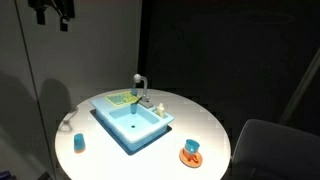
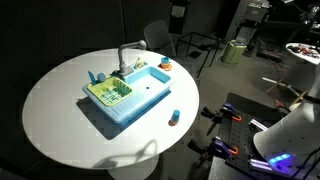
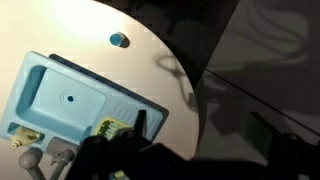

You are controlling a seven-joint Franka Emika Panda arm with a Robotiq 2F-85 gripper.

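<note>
High above the table's left side, my gripper (image 1: 52,21) hangs with its fingers spread and nothing between them. In the wrist view the gripper is open over the table's edge and the floor. A light blue toy sink (image 1: 127,136) stands mid-table, with a yellow-green rack (image 2: 110,93) at one end. A small blue cup (image 1: 79,143) is alone near the table's edge, also seen in the wrist view as a blue cup (image 3: 119,40). Another blue cup (image 1: 192,146) rests on an orange plate (image 1: 190,159) across the table.
A grey faucet (image 2: 128,55) rises behind the basin. A pale yellow bottle (image 1: 160,110) stands on the sink's rim. The round white table (image 2: 70,130) has bare room around the sink. A dark chair (image 1: 265,150) is close to the table.
</note>
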